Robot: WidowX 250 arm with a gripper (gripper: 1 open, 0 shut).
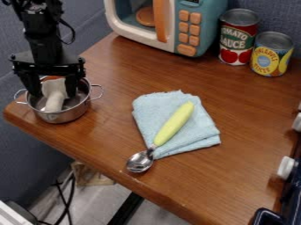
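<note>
At the table's left edge, a steel pot (74, 109) with two side handles holds a pale, cream object (53, 103). My black gripper (52, 88) is down inside the pot with its fingers around the upper part of that object; whether they are closed on it is hard to see. A folded light-blue cloth (198, 137) lies in the middle, with a yellow-handled spoon (139, 161) on it, the spoon's bowl off the cloth's lower-left corner.
A toy microwave (177, 26) stands at the back, beside a tomato sauce can (237, 39) and a yellow can (272, 56). A dark appliance with white knobs (282, 185) is at the right edge. Bare wood (129, 70) lies between pot and microwave.
</note>
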